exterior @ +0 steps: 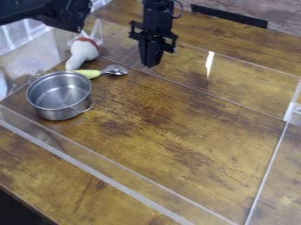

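Observation:
My black gripper (152, 48) hangs at the top centre over the wooden table, small and dark, its fingers pointing down; whether they are apart is hard to tell. A steel pot (62, 95) stands at the left. Behind it a yellow-green object (87, 75) lies beside a small silver piece (114, 70), like a spoon's head. A white plush-like object (83, 51) with a red part sits at the upper left.
The wooden table (177, 149) is clear across the middle, right and front. A small pale upright strip (209, 63) shows right of the gripper. Transparent edges run along the sides.

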